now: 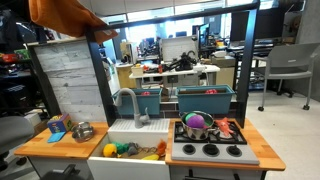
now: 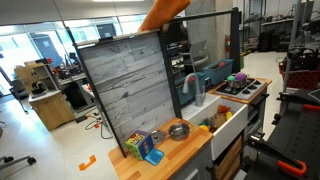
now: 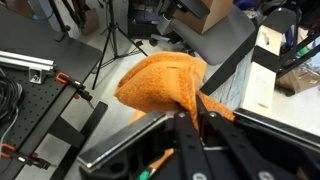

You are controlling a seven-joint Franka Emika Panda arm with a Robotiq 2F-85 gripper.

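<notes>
An orange cloth (image 3: pixel 165 85) is pinched in my gripper, which is shut on it. In the wrist view the cloth bunches at the fingertips and spreads out beyond them. Exterior view 1 has the cloth (image 1: pixel 72 16) at the top left, crossing the left end of the dark overhead rail (image 1: pixel 170 17). From the other side, the cloth (image 2: pixel 163 14) shows at the top edge, overlapping that rail; whether it rests on it I cannot tell. Neither exterior view shows the fingers clearly.
Beneath the rail are a sink (image 1: pixel 110 166) with several colourful toys, a stove (image 1: pixel 212 151) bearing a pot (image 1: pixel 200 131), and teal bins (image 1: pixel 205 101). A metal bowl (image 2: pixel 179 130) and a colourful box (image 2: pixel 138 144) stand on the wooden counter. Dark posts hold up the rail.
</notes>
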